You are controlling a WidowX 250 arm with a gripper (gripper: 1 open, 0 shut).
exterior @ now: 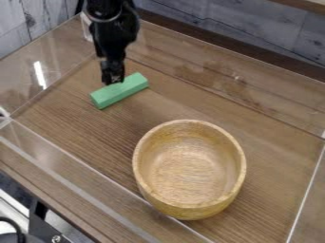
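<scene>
My gripper [109,72] hangs in the upper left of the camera view, its two dark fingers open and pointing down, just above and a little behind a green rectangular block [120,91]. The block lies at an angle on the wooden surface [76,133]. Nothing shows between the fingers.
A round, light tan bowl [189,166] sits at the lower right. The right and middle of the wooden surface are mostly clear. A dark gap with cables runs along the lower left edge.
</scene>
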